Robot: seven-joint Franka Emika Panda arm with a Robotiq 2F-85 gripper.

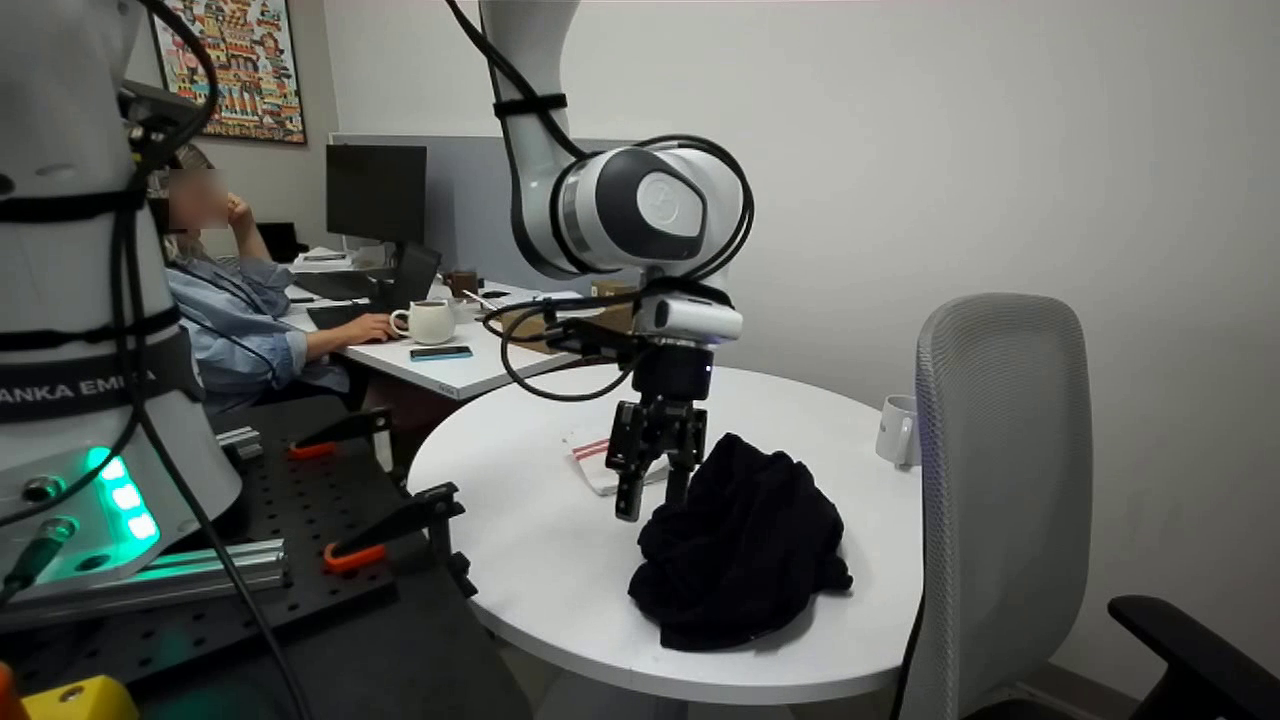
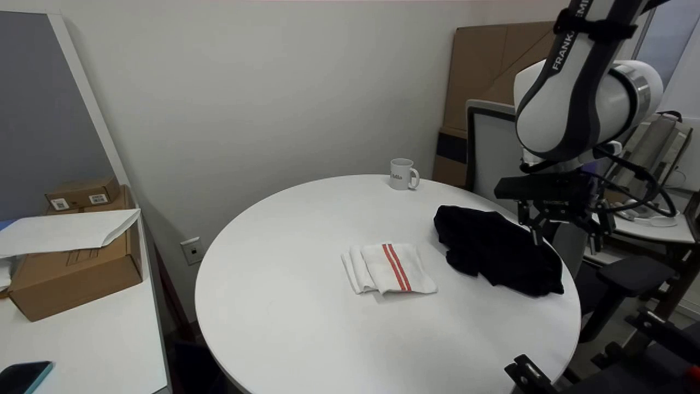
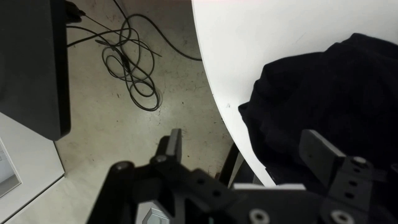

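A crumpled black cloth (image 1: pixel 744 546) lies in a heap on the round white table (image 2: pixel 275 315), close to its edge on the chair side. Above the cloth's edge hangs my gripper (image 1: pixel 657 498), open, its fingers pointing down and empty. In the wrist view one finger (image 3: pixel 321 155) shows over the black cloth (image 3: pixel 321 100), while the other is seen against the floor past the table edge. From the second exterior view the gripper (image 2: pixel 565 244) appears at the cloth's right side. A folded white towel (image 2: pixel 394 268) with red stripes rests mid-table, apart from the black cloth.
A white mug (image 2: pixel 402 174) stands at the table's far edge, and a grey office chair (image 1: pixel 1005 480) is tight against the table. Black clamps (image 1: pixel 408 528) project beside the robot's base. Much of the tabletop left of the towel in the second exterior view is bare.
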